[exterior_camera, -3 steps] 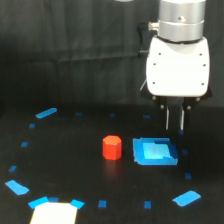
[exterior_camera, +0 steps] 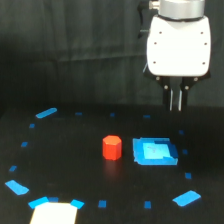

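Observation:
A red block [exterior_camera: 112,148], six-sided in outline, sits on the black table left of the blue square [exterior_camera: 143,161]. High above the table at the right is my gripper [exterior_camera: 176,98], its fingers pointing down. A narrow gap shows between the two dark fingers, with nothing in it. It hangs above and slightly right of the blue square, well clear of it and of the red block.
A lighter blue patch [exterior_camera: 157,151] shows inside the blue square. Blue tape strips [exterior_camera: 186,198] and several small blue marks dot the black surface. A pale, bright object [exterior_camera: 54,213] is cut off at the bottom left edge. Around the red block the table is clear.
My gripper has risen, from just above the blue square to well above it. The red block and the blue square have stayed where they were.

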